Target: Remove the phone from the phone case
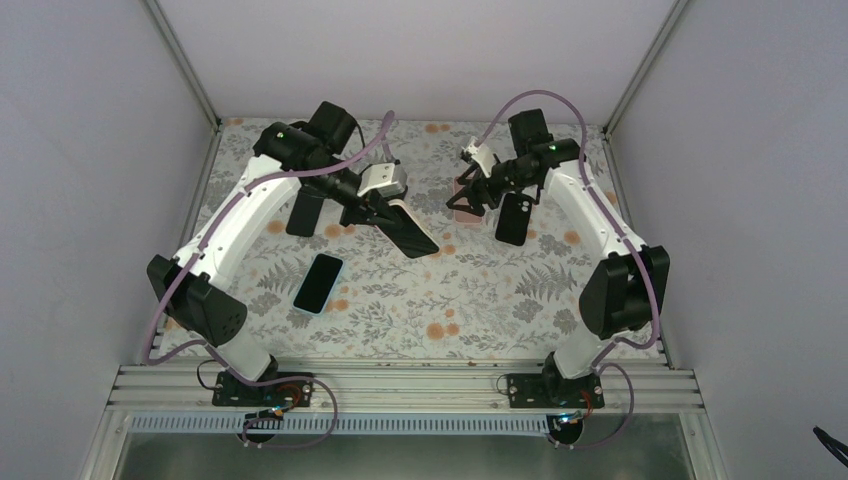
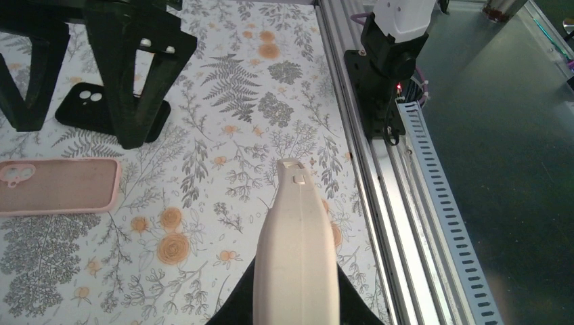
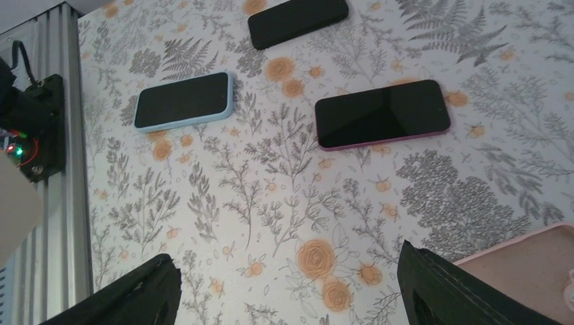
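Observation:
My left gripper (image 1: 374, 212) is shut on a phone in a pale case (image 1: 411, 238), held tilted above the table with its black face towards the top camera. In the left wrist view the cased phone (image 2: 296, 250) is seen edge-on, a cream side between the black fingers. Whether phone and case have parted at all cannot be told. My right gripper (image 1: 466, 197) is apart from it, towards the back right, above an empty pink case (image 2: 61, 184). Its fingers (image 3: 145, 288) stand apart with nothing between them.
On the table lie a light-blue-edged phone (image 1: 318, 283), a black phone (image 1: 305, 212), a pink-edged phone (image 3: 382, 115) and a black item with camera holes (image 1: 514, 219). The front middle of the table is clear.

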